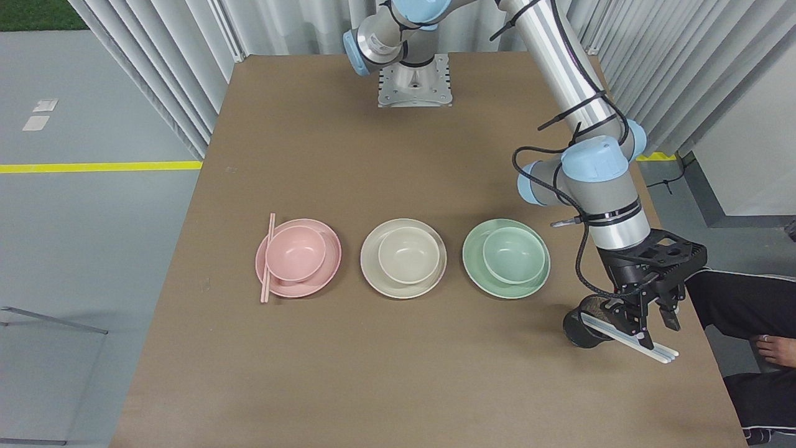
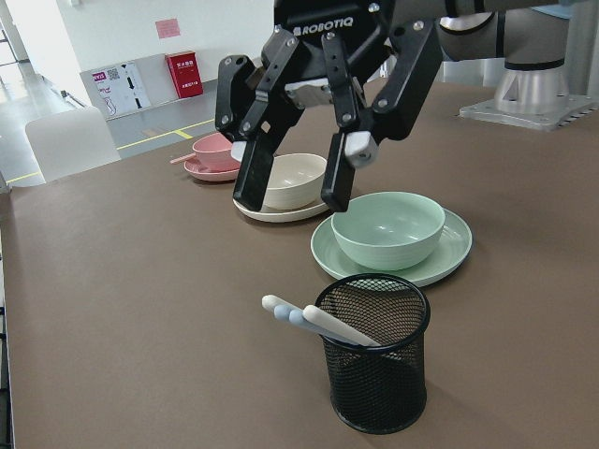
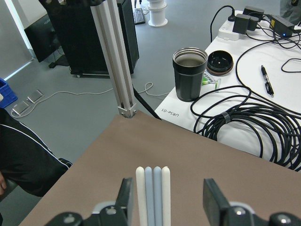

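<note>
My gripper is open above a black mesh holder in the left view, its fingers apart. White and pale-blue chopsticks lean in the holder, standing between the fingers in the wrist view, untouched as far as shows. A pink bowl on a plate, with pink chopsticks across the plate's left side, a cream bowl on its plate and a green bowl on its plate form a row to the left of the gripper.
The brown table is clear in front of the row. The holder is near the table's right edge; a seated person is just beyond it. A white side table with coiled cables and a tumbler adjoins the corner.
</note>
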